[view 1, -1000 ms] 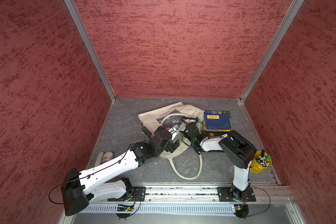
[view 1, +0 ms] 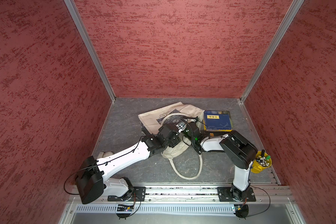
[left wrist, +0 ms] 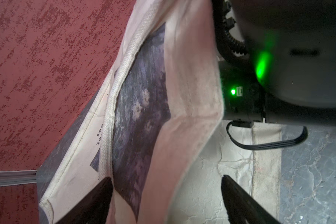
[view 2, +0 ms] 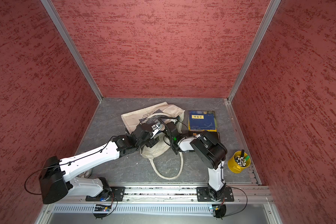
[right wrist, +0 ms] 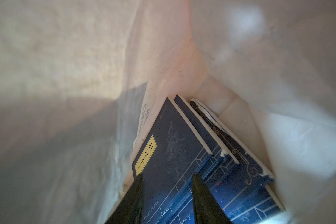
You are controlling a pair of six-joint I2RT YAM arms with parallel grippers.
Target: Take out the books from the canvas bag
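The cream canvas bag (view 1: 150, 120) lies on the table with its mouth held apart. Inside it, in the right wrist view, a few dark blue books (right wrist: 171, 145) are stacked at a slant, the top one with a yellow label. My right gripper is inside the bag, partly open, its fingers over the top book's near part; no grip on it shows. My left gripper stands partly open at the bag's mouth, with a fold of canvas (left wrist: 168, 164) passing between its fingers; they do not appear closed on it.
Blue books (view 1: 224, 122) are piled on the table right of the bag, beside the right arm. A yellow bucket of pens (view 1: 256, 166) stands at the far right. One handle (view 1: 190, 177) loops toward the front edge. The table left of the bag is clear except for a beige object near the front left.
My left arm has moved right and a little farther back, its gripper now closer to the right one at the bag's mouth. The right arm has hardly moved.
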